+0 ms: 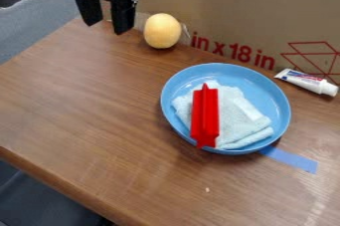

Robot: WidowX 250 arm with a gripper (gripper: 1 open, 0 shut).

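Observation:
My black gripper hangs at the top left, above the back of the table, its fingers apart with nothing visible between them. To its right a pale yellow round object rests against the cardboard. A blue plate at the right holds a folded white cloth, with a red block-like object lying on it.
A toothpaste tube lies at the right behind the plate. A cardboard box lines the back. Blue tape is stuck on the wood table, whose left and middle are clear. A grey surface is beyond the left edge.

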